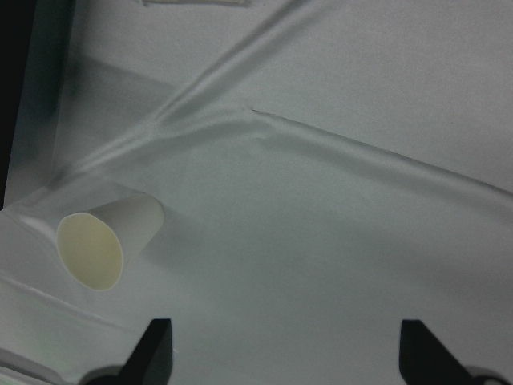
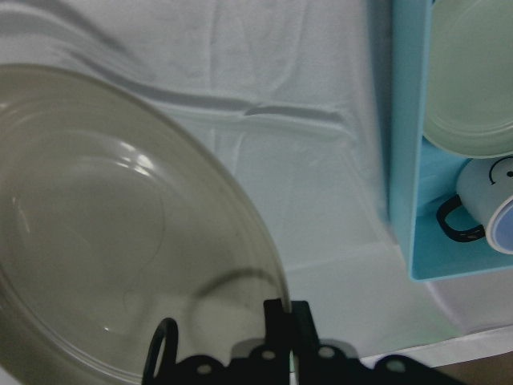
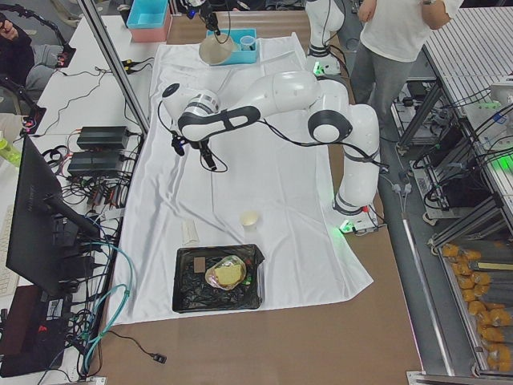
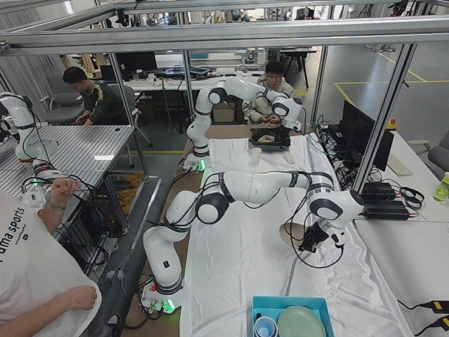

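Note:
A beige plate (image 3: 215, 50) is held at its rim by my right gripper, shut on it, beside a blue bin (image 2: 405, 200) at the far end in the left camera view. The bin holds a green plate (image 2: 473, 72) and a mug (image 2: 493, 200) with a black handle. My left gripper stands open over the white cloth, with a pale cup (image 1: 132, 224) standing upright below it.
A black tray (image 3: 184, 293) with food in it sits at the near end of the cloth. Monitors and cables line one side; a person stands on the other. The cloth's middle is largely clear.

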